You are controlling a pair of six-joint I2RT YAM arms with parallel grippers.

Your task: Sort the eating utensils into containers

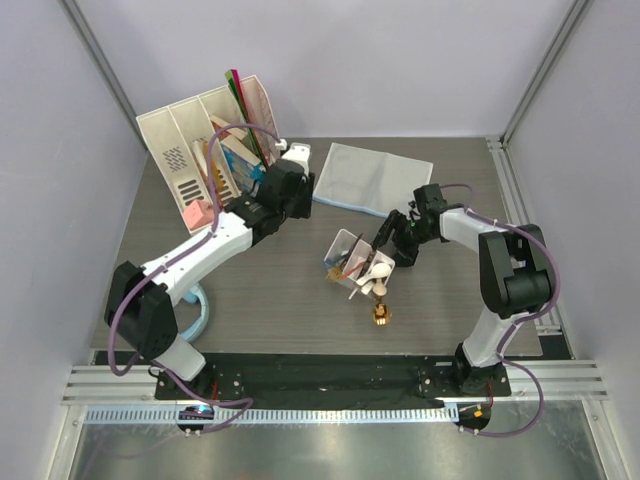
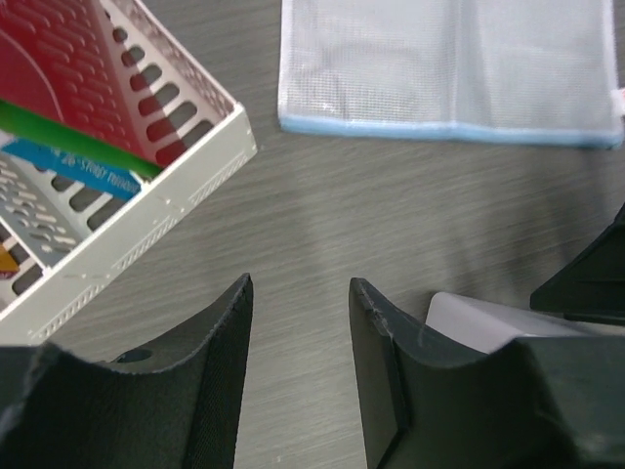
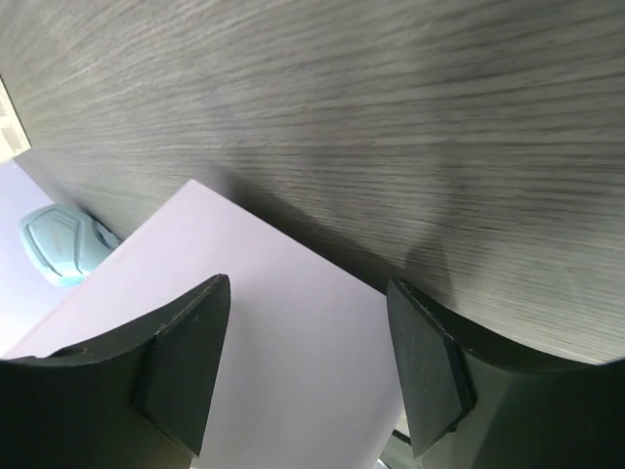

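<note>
A white box of utensils [image 1: 343, 243], holding spoons, a knife and other pieces, stands at centre right, with a gold piece [image 1: 381, 312] at its front. My right gripper [image 1: 398, 235] is open at the box's right end; in the right wrist view a white box surface [image 3: 283, 322] lies under and between its fingers. My left gripper is open above bare table beside the white compartment organizer [image 1: 175, 140] at the back left, which holds several coloured items and a pink block [image 1: 198, 214]. Nothing is between the left fingers.
A pale mat with a blue edge [image 1: 372, 175] lies at the back centre. A blue rounded item [image 1: 198, 315] sits partly behind the left arm. The table's front middle is clear.
</note>
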